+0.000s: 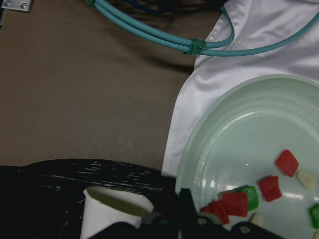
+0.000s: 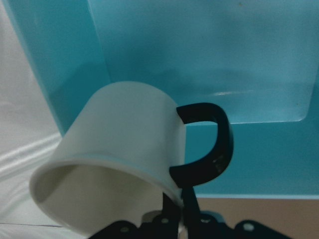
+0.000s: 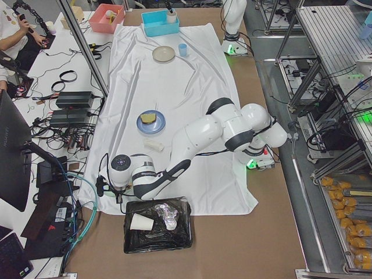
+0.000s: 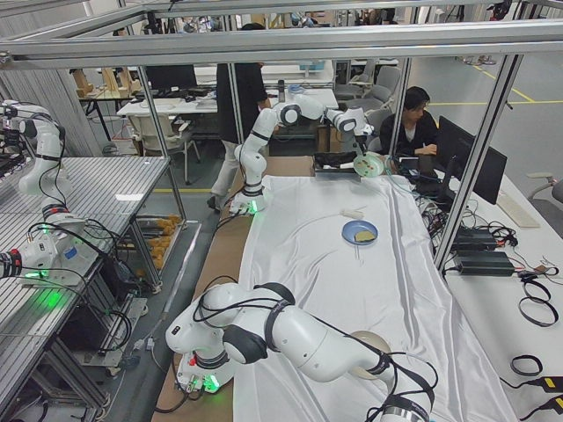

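Observation:
My left gripper (image 3: 104,187) is over a pale green plate (image 1: 249,129) with red, green and cream pieces, beside a black-lined tray (image 3: 157,238) holding a white cup (image 1: 109,209) and crumpled foil (image 3: 168,215). Whether that gripper grasps anything is unclear. My right gripper is shut on a white mug (image 2: 119,119) with a black handle, tilted over the light blue bin (image 2: 239,59).
On the white cloth are a blue plate (image 4: 350,230) with a yellow sponge, a beige plate (image 3: 163,54) and a blue cup (image 3: 182,50). Cables and monitors line the side bench.

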